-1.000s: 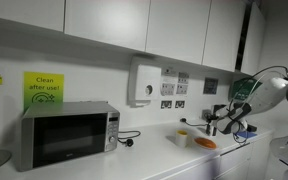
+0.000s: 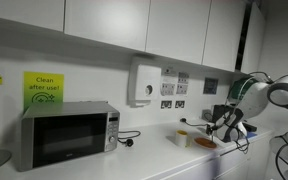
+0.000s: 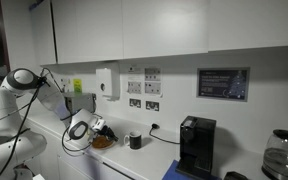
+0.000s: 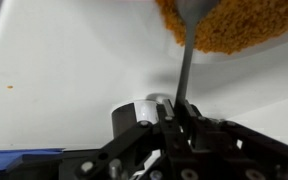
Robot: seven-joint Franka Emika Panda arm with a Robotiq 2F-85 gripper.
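A spoon (image 4: 188,55) with a metal handle is clamped in my gripper, which is shut on it. The spoon's bowl end lies over orange-brown grains (image 4: 234,25) at the top of the wrist view, and whether it digs into them I cannot tell. These grains fill a round dish, seen as an orange-brown plate (image 2: 205,142) near the counter's front edge and as a plate (image 3: 102,142) in exterior view 2. In both exterior views my gripper hovers close by the dish, its fingers too small to make out.
A mug (image 2: 181,139) stands left of the dish in exterior view 1. The microwave (image 2: 70,135) is farther left. A coffee machine (image 3: 197,146) and a glass jug (image 3: 283,153) stand right in exterior view 2. Between microwave and mug the counter (image 2: 149,145) is largely clear.
In exterior view 1 the arm's wrist has shifted and come lower beside the dish. The mug and microwave stay where they were.
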